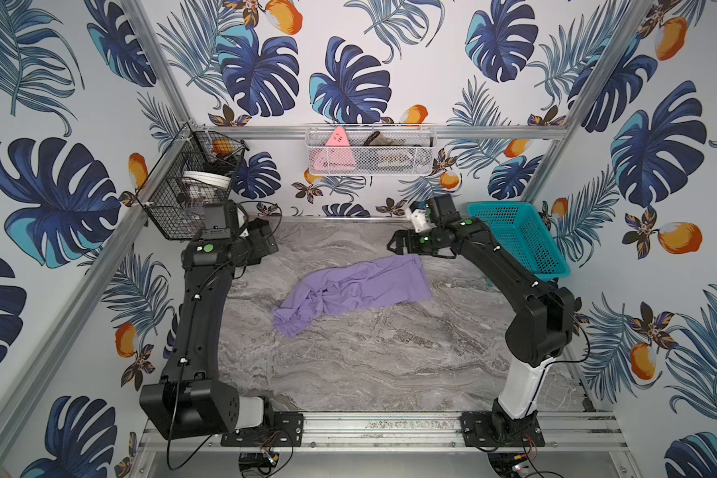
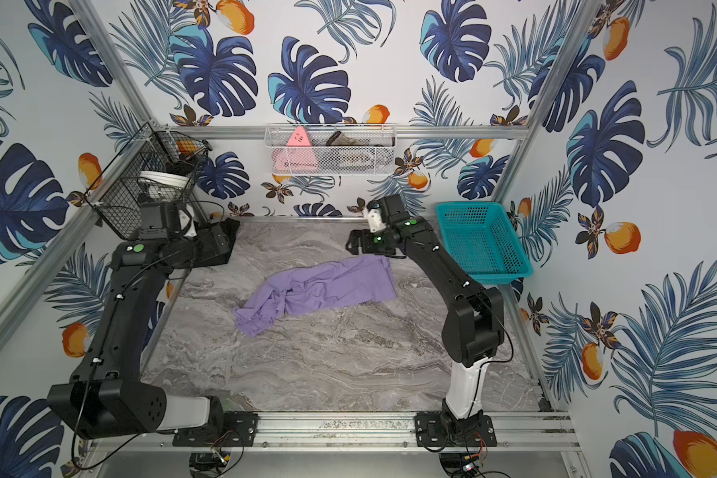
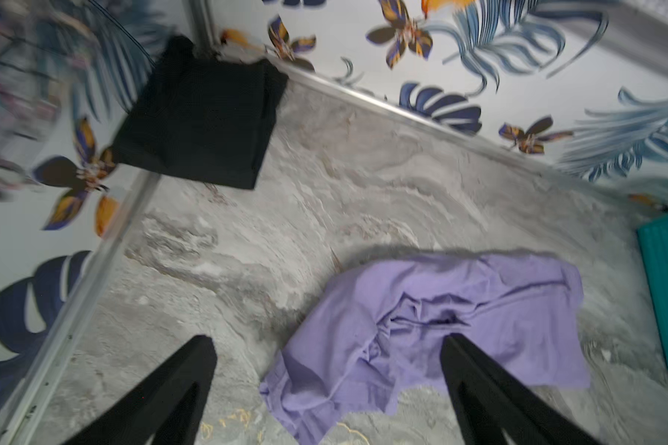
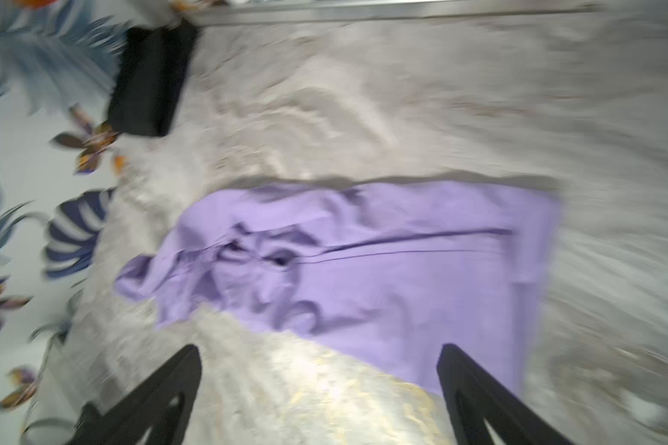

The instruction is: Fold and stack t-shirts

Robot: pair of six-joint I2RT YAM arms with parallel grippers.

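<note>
A purple T-shirt (image 1: 350, 290) lies crumpled and stretched out across the middle of the marble table (image 1: 358, 358), its right end flatter than the bunched left end. My left gripper (image 1: 256, 243) hangs raised above the table to the left of the shirt; in the left wrist view its fingers stand wide open with nothing between them. My right gripper (image 1: 402, 243) is raised above the shirt's right end, also open and empty, as the blurred right wrist view shows. A black folded cloth (image 3: 196, 118) lies in the back left corner.
A teal basket (image 2: 482, 243) stands at the back right. A black wire basket (image 1: 175, 191) hangs at the left, a white mesh basket (image 1: 370, 159) on the back wall. The front strip of the table is clear.
</note>
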